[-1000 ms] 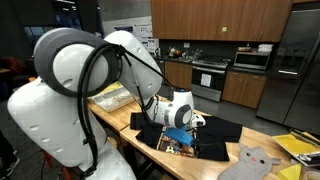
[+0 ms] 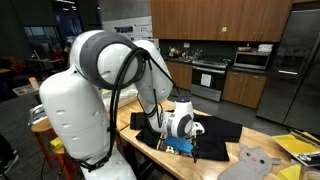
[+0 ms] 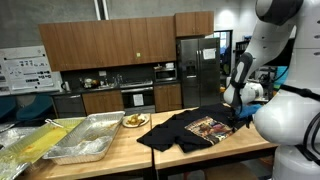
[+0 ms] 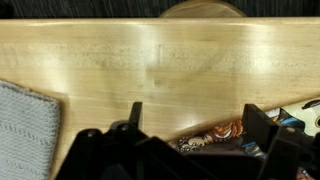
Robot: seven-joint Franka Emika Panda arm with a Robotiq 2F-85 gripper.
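Observation:
My gripper is open over the wooden table (image 4: pixel 140 70), with bare wood showing between its separated fingers. A patterned piece of cloth (image 4: pixel 225 130) lies below, partly hidden behind the right finger. In the second exterior view, a dark cloth (image 3: pixel 180 130) lies spread on the table, with the patterned piece (image 3: pixel 208 130) beside or on it. The arm's white hand (image 2: pixel 182 120) blocks part of that dark cloth in the first exterior view. A grey textured piece (image 4: pixel 25 130) is at the left of the wrist view.
The grey animal-shaped mat (image 2: pixel 250 163) lies on the right side of the table in the first exterior view, near a yellow item (image 2: pixel 296 145). Foil trays (image 3: pixel 85 138) and a plate of food (image 3: pixel 135 120) stand across the table. Bare wood lies between the cloths.
The arm's upper links have swung rightward in the first exterior view, and the hand has shifted slightly. The cloths and grey mat look unmoved.

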